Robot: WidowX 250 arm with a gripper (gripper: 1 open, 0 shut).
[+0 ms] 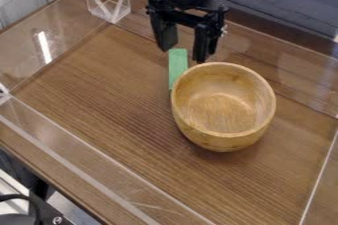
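My black gripper (185, 37) hangs in the upper middle, its two dark finger parts spread apart above and behind a wooden bowl. The large tan bowl (222, 107) rests on the wooden table, empty as far as shows. A green strip-like object (177, 63) lies just left of the bowl's back rim, below the gripper; nothing shows held between the fingers.
The wooden table (106, 130) is mostly clear to the left and front. A clear plastic piece (109, 2) stands at the back left. Cables lie at the lower left corner.
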